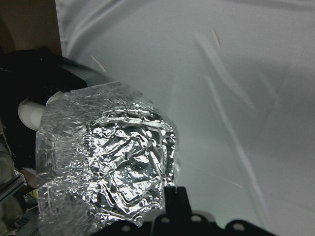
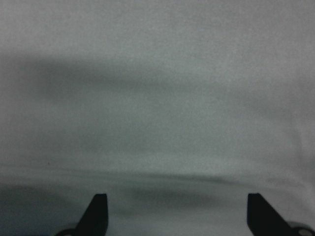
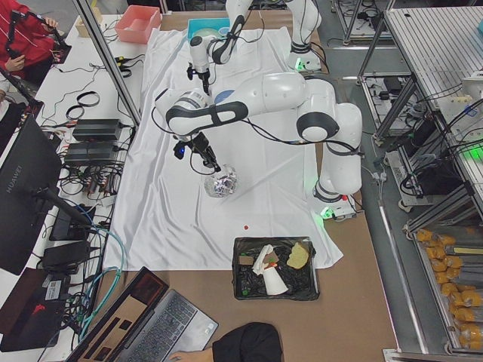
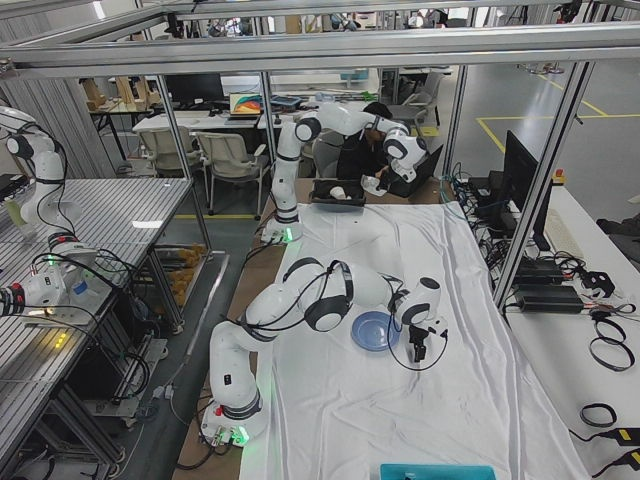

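A crumpled silver foil wrapper (image 3: 220, 182) with a clear plastic edge hangs at my left gripper (image 3: 214, 164) over the white cloth. In the left wrist view the wrapper (image 1: 125, 162) fills the left half, and the gripper's dark fingers (image 1: 176, 206) are together on its edge. My right gripper is open over bare cloth, its two fingers apart. A blue plate (image 4: 376, 331) lies on the cloth, partly hidden by an arm in the left camera view.
A black-lined bin (image 3: 249, 286) with scraps and cups sits at the near end of the cloth. A teal tray (image 4: 436, 470) is at the other end. A laptop (image 3: 162, 324) and person are beyond the cloth; the middle is mostly clear.
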